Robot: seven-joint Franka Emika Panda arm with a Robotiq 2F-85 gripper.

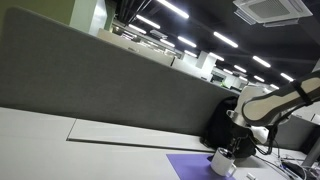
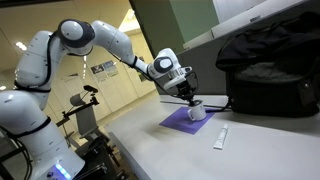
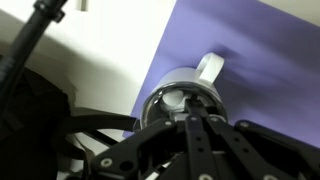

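A white mug (image 2: 197, 111) stands on a purple mat (image 2: 177, 121). In the wrist view, the mug's handle (image 3: 210, 67) points toward the top of the picture, and a small pale object (image 3: 175, 99) shows inside the rim. Over the mug's opening is my gripper, its fingertips close together at the mouth. It looks shut, and I see nothing clearly held between its fingers. Their lower ends are hard to make out against the dark inside. From the side, the gripper reaches down to the mug (image 1: 222, 163) from above.
A black bag (image 2: 275, 75) sits behind the mat against the grey partition (image 1: 110, 85). One slim white item (image 2: 221, 136) lies on the table right of the mat. The table's front left (image 2: 150, 155) is clear.
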